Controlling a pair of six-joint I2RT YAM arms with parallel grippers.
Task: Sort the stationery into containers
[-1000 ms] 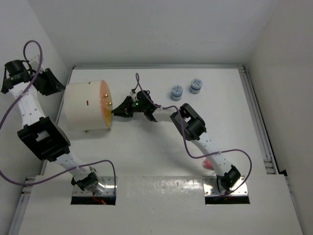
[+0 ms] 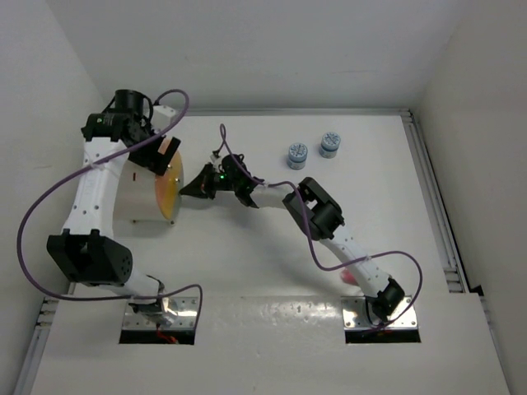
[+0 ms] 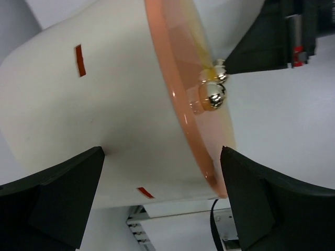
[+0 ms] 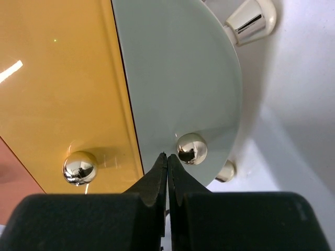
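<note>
A white drum-shaped organizer (image 2: 136, 197) lies at the left, its round end facing right in orange, yellow (image 4: 63, 94) and grey-green (image 4: 178, 83) sections with silver knobs (image 4: 191, 148). My left gripper is open above the organizer, its fingers either side of the white body near the orange rim. My right gripper is shut, with nothing visible between its fingers; its tips are at the grey-green section right by its knob.
Two blue jars (image 2: 298, 155) (image 2: 329, 144) stand at the back right. A pink object (image 2: 348, 276) lies partly hidden under the right arm. The table's middle and right are largely clear.
My left gripper has moved from beyond the left edge rightward over the organizer. My right gripper has shifted slightly left since a second ago, as has the organizer's lower part.
</note>
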